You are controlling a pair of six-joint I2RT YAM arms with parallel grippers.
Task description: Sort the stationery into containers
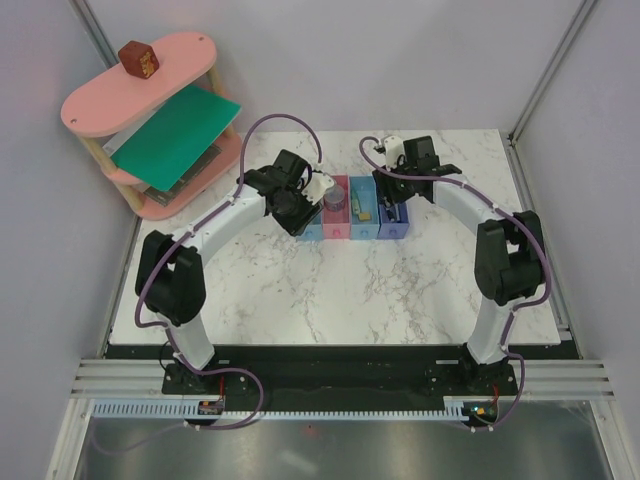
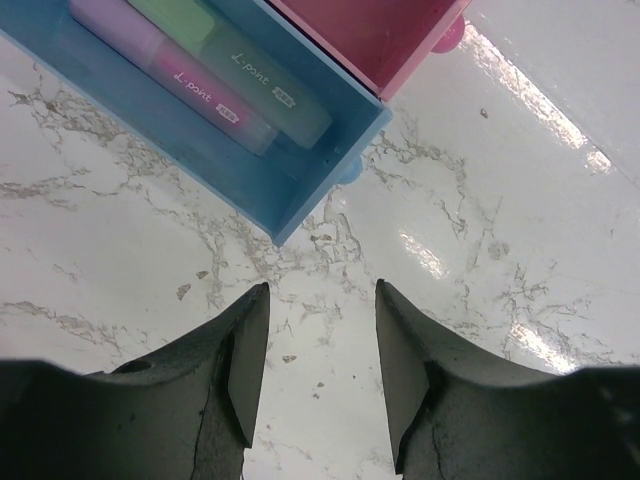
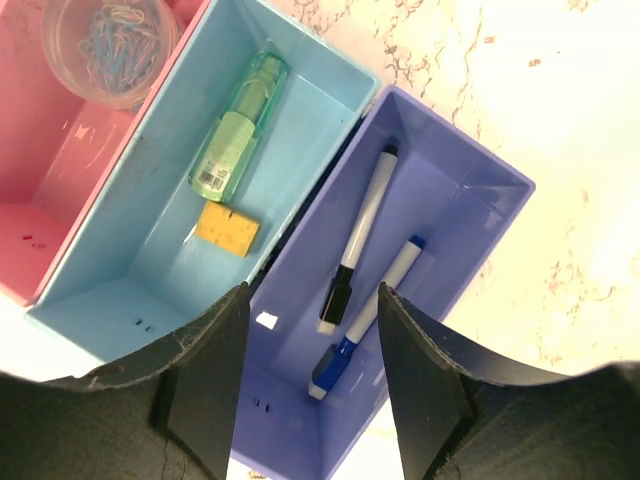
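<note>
My left gripper is open over bare marble, below a blue bin (image 2: 170, 140) holding highlighters (image 2: 210, 95). My right gripper is open above a purple bin (image 3: 450, 210) with two markers (image 3: 360, 220), one black-capped, one blue-capped. Beside it, a light blue bin (image 3: 150, 280) holds a green bottle-shaped item (image 3: 226, 150) and a yellow block (image 3: 226, 228). A pink bin (image 3: 50, 160) holds a clear cup of paper clips (image 3: 113, 48).
A pink shelf rack (image 1: 140, 60) with a green board (image 1: 175, 135) stands at the back left. The marble table (image 1: 330, 290) is clear in front and at the right.
</note>
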